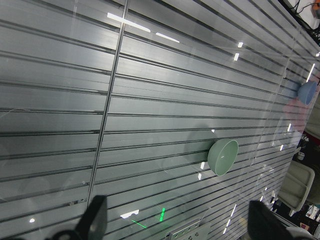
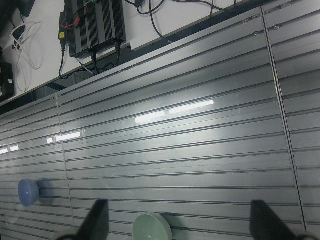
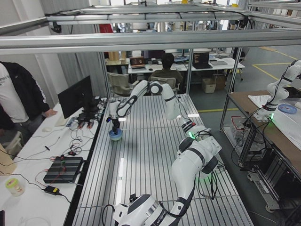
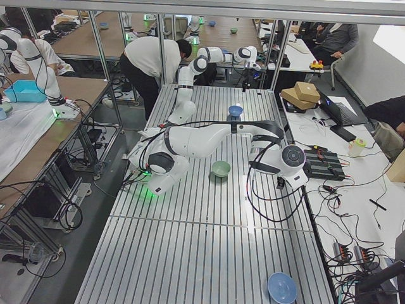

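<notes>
In the left wrist view, my left gripper is open, fingers wide apart, above the slatted metal table, with a green bowl (image 1: 222,157) and a blue bowl (image 1: 306,92) beyond. In the right wrist view, my right gripper is also open, with the green bowl (image 2: 150,227) near its fingers and a blue bowl (image 2: 28,192) farther left. The camera left view shows one gripper over a blue bowl (image 3: 115,136); whether they touch is unclear. The camera right view shows blue bowls (image 4: 282,288) at both ends and the green bowl (image 4: 221,169) between.
A white side desk (image 3: 33,197) with a monitor, black power units and cables runs along the table. Metal frame posts stand around the table (image 4: 190,266), and the arms' loose cables hang over it. Much of the slatted surface is clear.
</notes>
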